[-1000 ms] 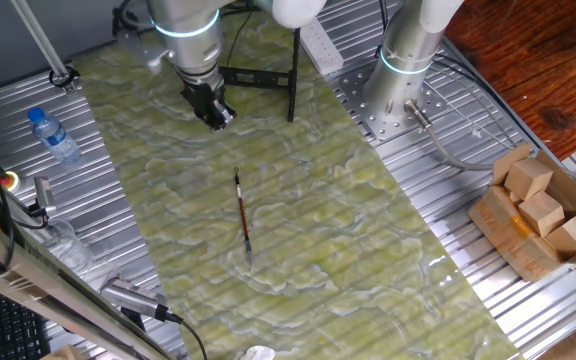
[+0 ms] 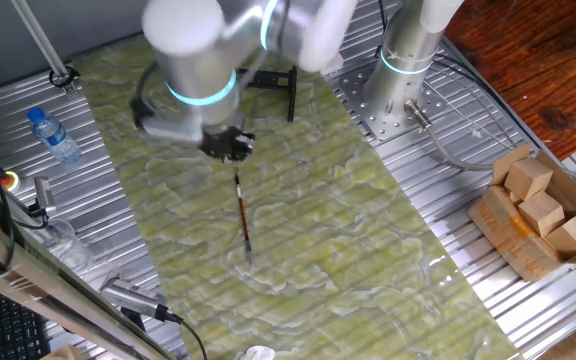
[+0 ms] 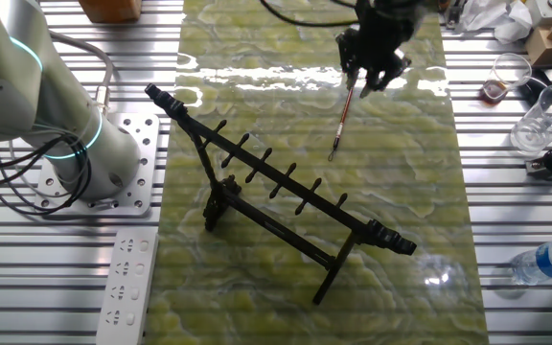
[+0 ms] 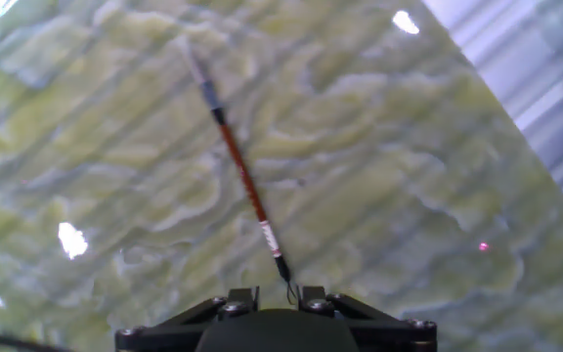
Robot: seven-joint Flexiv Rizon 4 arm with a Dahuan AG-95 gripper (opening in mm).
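A brush [image 2: 243, 217] with a reddish-brown handle and a hanging loop lies on the green marbled mat [image 2: 348, 250]. Its bristle tip points away from the robot. My gripper [image 2: 233, 155] is above the mat near the loop end, with nothing held. The wrist view has the brush [image 4: 243, 176] running up and left from the gripper, whose fingers stand apart with the loop showing just ahead of the gap. From exterior view 2, the gripper [image 3: 372, 81] hides the brush's far part. A black rack [image 3: 276, 177] with several pegs stands on the mat.
A bottle [image 2: 54, 136] and clear cups [image 2: 66, 245] stand left of the mat. To the right is a cardboard box [image 2: 508, 235] holding wooden blocks [image 2: 541, 212]. A power strip [image 3: 127, 287] lies near the base. Around the brush, the mat is clear.
The arm has moved away from the rack toward the brush, bringing the gripper near its loop end. The brush and rack stay in place.
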